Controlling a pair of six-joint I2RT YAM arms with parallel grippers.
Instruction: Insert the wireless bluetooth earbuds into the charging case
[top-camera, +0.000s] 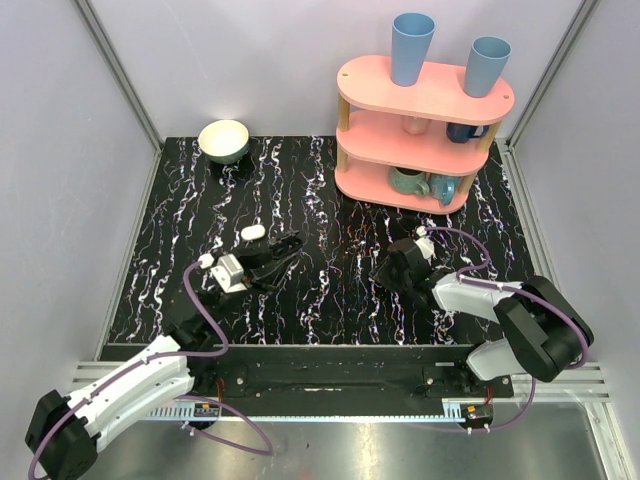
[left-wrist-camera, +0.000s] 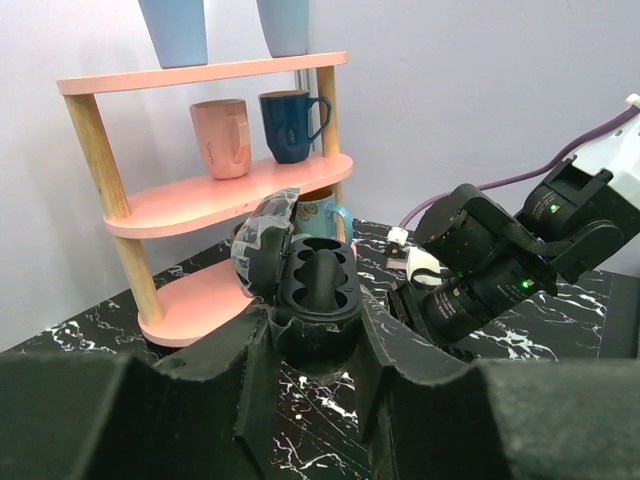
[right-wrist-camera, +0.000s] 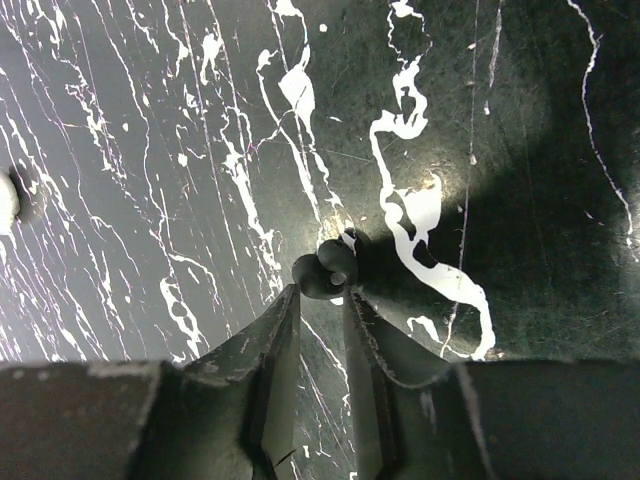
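Observation:
My left gripper (top-camera: 272, 268) is shut on the black charging case (left-wrist-camera: 318, 300), held raised, its top with several empty cavities facing the camera in the left wrist view. My right gripper is low over the black marble table, its fingertips at a small dark earbud (right-wrist-camera: 325, 270) lying there; whether they close on it is unclear. A white oval object (top-camera: 252, 232) lies near the left gripper.
A pink three-tier shelf (top-camera: 420, 90) with cups and mugs stands at the back right. A bowl (top-camera: 223, 140) sits at the back left. The table between the arms is clear.

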